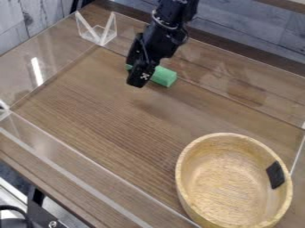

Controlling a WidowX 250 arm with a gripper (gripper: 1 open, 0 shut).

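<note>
My dark gripper [136,71] reaches down from the top centre of the camera view and is open, low over the wooden table beside a green object [162,77]. The green object lies on the table, partly behind the gripper; I cannot tell whether they touch.
A round beige bin [234,147] with a black patch on its side stands at the lower right. The wooden table [95,134] is clear on the left and in the middle. Clear plastic pieces are at the top left and left edge.
</note>
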